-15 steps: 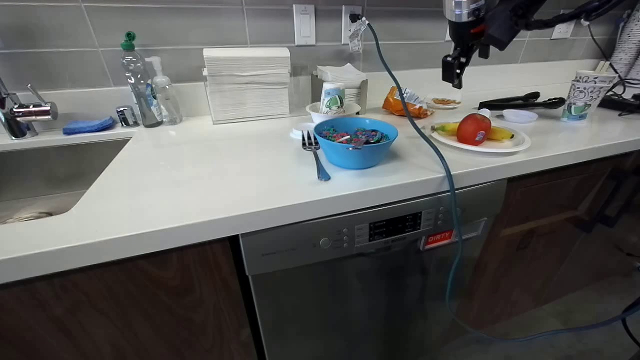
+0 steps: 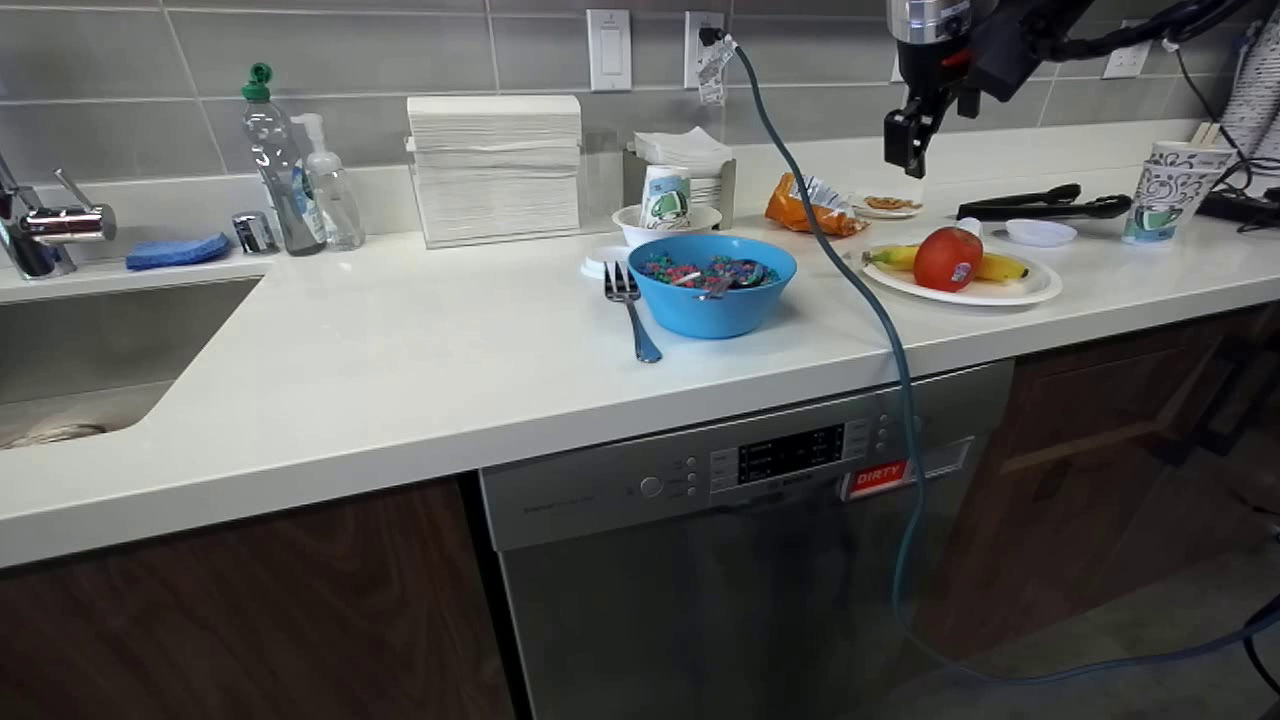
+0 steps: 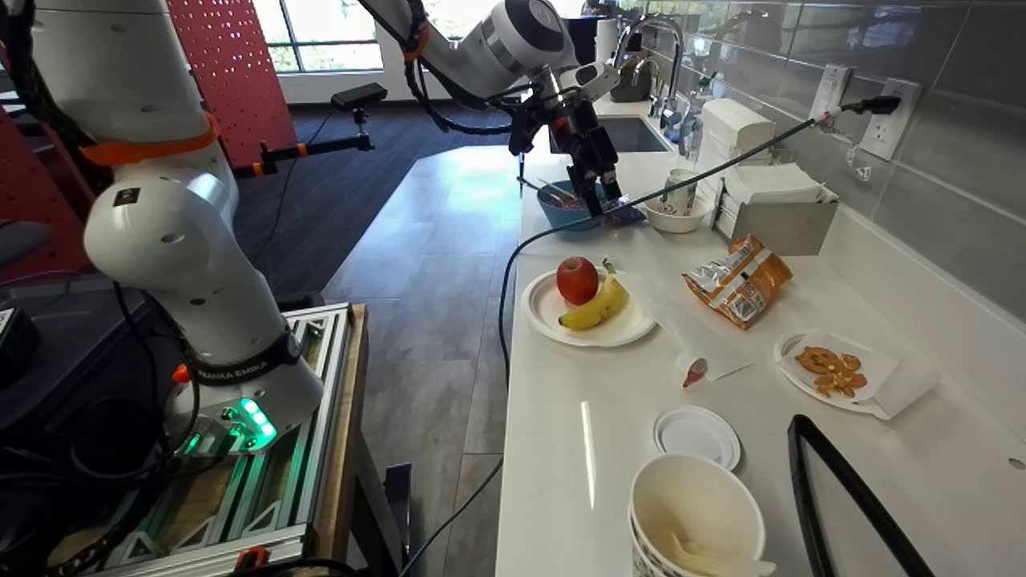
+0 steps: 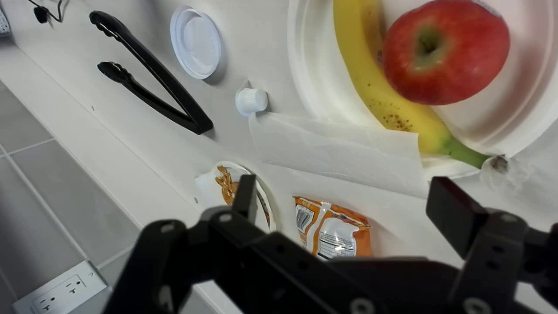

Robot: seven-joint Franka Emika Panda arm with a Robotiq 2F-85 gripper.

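Note:
My gripper hangs above the counter, its two dark fingers spread wide with nothing between them. Below it in the wrist view lie an orange snack bag [image 4: 335,230] and, nearer the wall, a small plate with pretzels [image 4: 226,186]. A red apple [image 4: 447,52] and a yellow banana [image 4: 361,63] rest on a white plate [image 4: 308,63]. In exterior view 1 the gripper [image 2: 906,144] is well above the counter, touching nothing. A blue bowl [image 2: 708,306] holding wrapped candies stands left of the plate, with a fork [image 2: 636,318] beside it.
Black tongs [image 4: 157,78], a white lid [image 4: 196,42] and a patterned cup [image 2: 1176,192] occupy the counter's right end. A teal cable [image 2: 828,246] crosses in front of the counter from the wall outlet. Between sink [image 2: 108,324] and fork the countertop is clear.

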